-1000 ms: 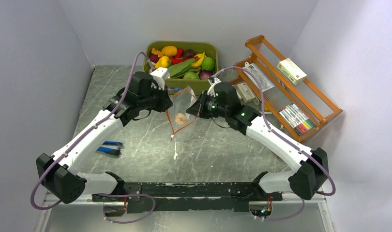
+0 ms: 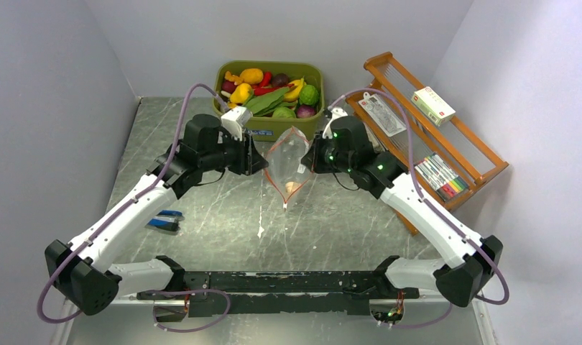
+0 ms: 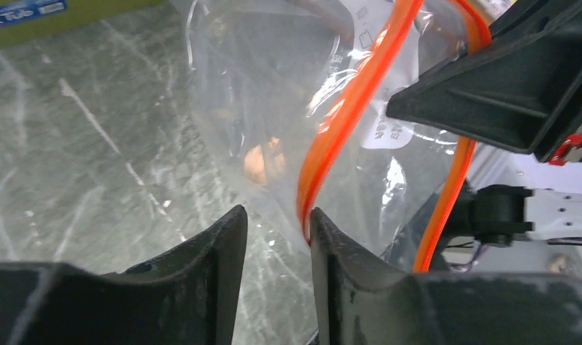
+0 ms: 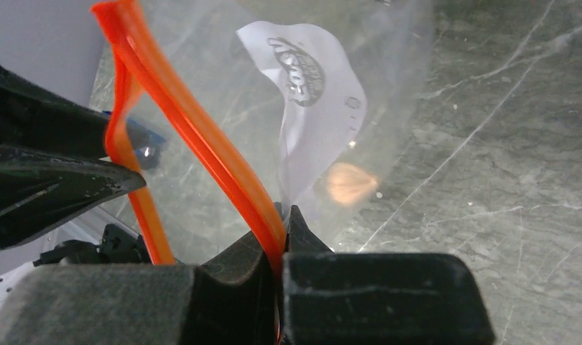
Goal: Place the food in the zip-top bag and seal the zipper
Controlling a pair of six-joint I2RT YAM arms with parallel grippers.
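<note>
A clear zip top bag (image 2: 287, 154) with an orange zipper hangs between the grippers, its mouth partly spread, a white label on it. A small tan food piece (image 3: 263, 162) shows through the plastic low in it. My left gripper (image 2: 259, 162) is at the bag's left edge; in the left wrist view its fingers stand part open, the orange zipper at the right fingertip. My right gripper (image 2: 310, 164) is shut on the bag's rim; in the right wrist view the orange strip runs down between its fingers.
A green bin (image 2: 266, 126) of vegetables stands at the back. A wooden rack (image 2: 475, 154) with boxes and markers is at the right, blue-handled tools (image 2: 164, 220) at the left. The front of the grey table is clear.
Both grippers and the bag between them have moved to the right since about a second ago.
</note>
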